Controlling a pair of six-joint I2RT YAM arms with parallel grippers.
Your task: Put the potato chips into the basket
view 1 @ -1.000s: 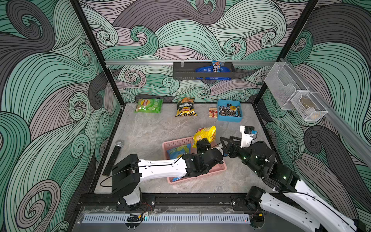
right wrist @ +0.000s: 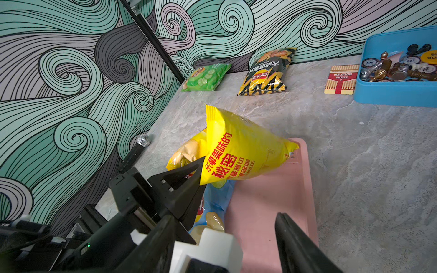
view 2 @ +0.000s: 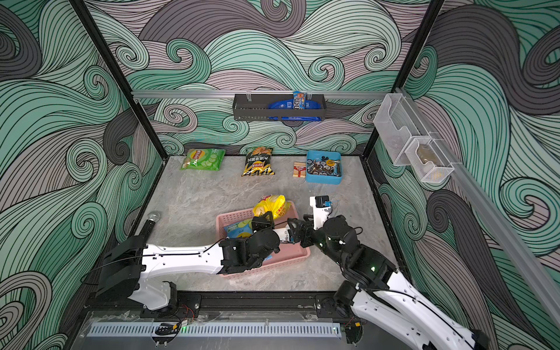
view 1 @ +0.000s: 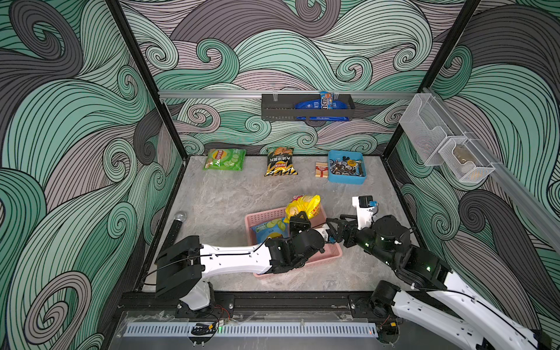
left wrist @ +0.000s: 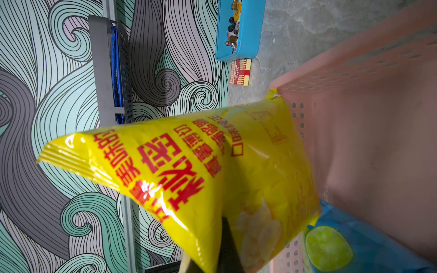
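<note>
A yellow potato chip bag (left wrist: 191, 168) hangs over the back part of the pink basket (right wrist: 273, 213), tilted, its rear end near the basket's rim. My left gripper (view 1: 299, 217) is shut on the bag's edge; in the left wrist view the dark fingers (left wrist: 227, 248) press into its lower side. Inside the basket lies a blue chip bag (view 1: 270, 229) with a green lime picture, partly hidden by the left arm. My right gripper stands open at the basket's right side, close to the left gripper's body, with no chip bag between its fingers.
A green chip bag (view 1: 224, 159) and a black-striped chip bag (view 1: 281, 161) lie at the back. A card box (view 1: 321, 169) and a blue bin (view 1: 346, 179) of small items stand right of them. A microphone (view 1: 173, 227) lies left. Mid-table behind the basket is clear.
My left gripper has shifted slightly left and toward the front, carrying the yellow bag lower over the basket. The right gripper has also moved a little left and frontward.
</note>
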